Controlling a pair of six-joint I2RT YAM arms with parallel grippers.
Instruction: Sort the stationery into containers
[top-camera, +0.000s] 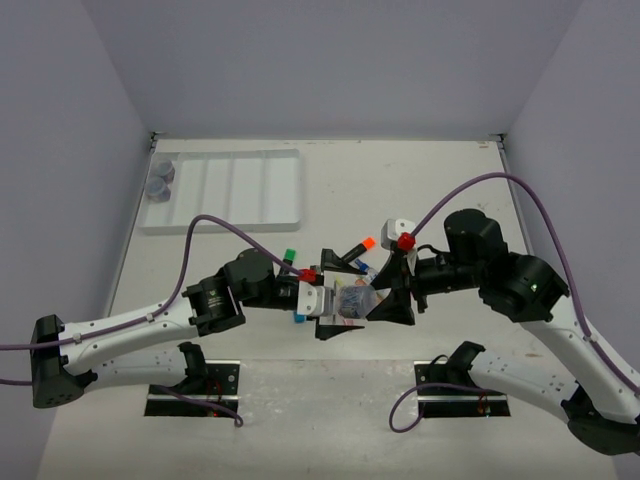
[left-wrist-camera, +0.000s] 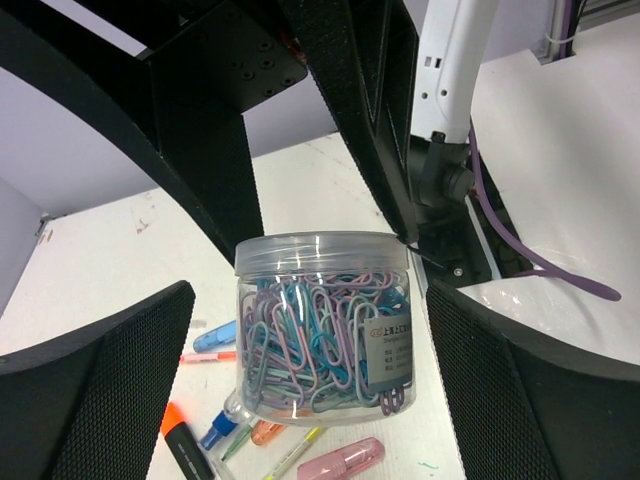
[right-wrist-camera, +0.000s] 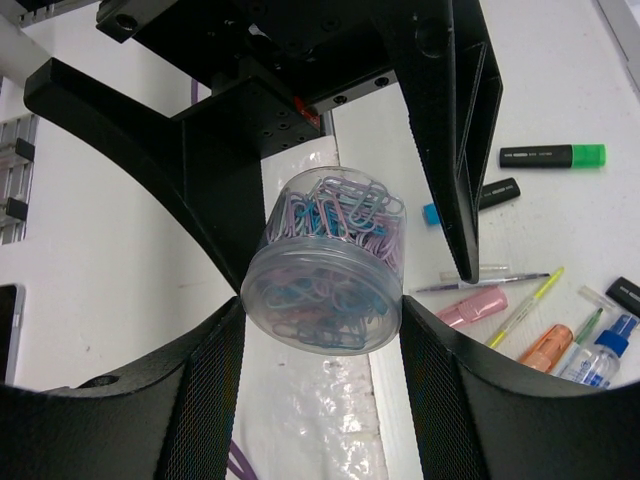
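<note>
A clear round jar (left-wrist-camera: 325, 340) full of coloured paper clips is held above the table between my two grippers. My right gripper is shut on it, its fingertips touching both sides near the lid. In the left wrist view the jar hangs upright. My left gripper reaches round the jar from the other side, open, with gaps between its fingers and the jar. The white sorting tray (top-camera: 265, 221) with several compartments stands at the back left; two clear jars (top-camera: 157, 190) sit in its leftmost compartment.
Below the grippers lie loose items: a black-and-orange marker (top-camera: 356, 250), a green-capped marker (right-wrist-camera: 550, 156), a pink highlighter (right-wrist-camera: 474, 306), a yellow pen (right-wrist-camera: 526, 306) and a blue-capped bottle (right-wrist-camera: 600, 356). The table's back right is clear.
</note>
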